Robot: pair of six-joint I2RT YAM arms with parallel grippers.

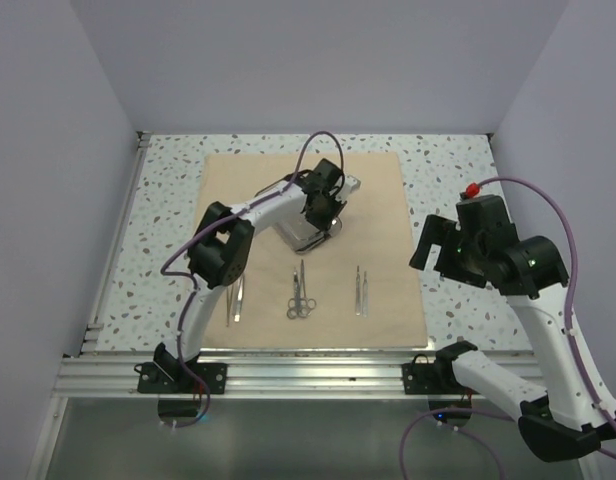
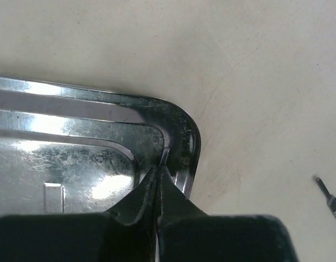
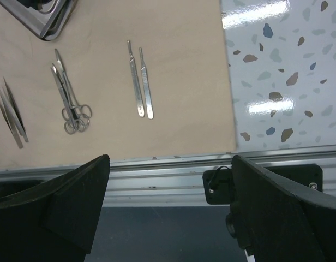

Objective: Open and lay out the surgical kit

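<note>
The steel tray [image 1: 298,232] lies near the back middle of the beige mat, mostly under my left arm. My left gripper is shut at the tray's rounded corner, with nothing seen between its fingers. My right gripper stands open over the right side, empty. On the mat lie two scalpel handles [image 3: 147,87], a group of scissor-like instruments [image 3: 66,95] and tweezers [image 3: 12,114] at the left. What is in the tray under my left gripper is partly hidden.
The beige mat [image 1: 378,240] has bare room to the right of the tray and along its front. The speckled tabletop [image 1: 148,240] surrounds it, with metal rails at the front edge.
</note>
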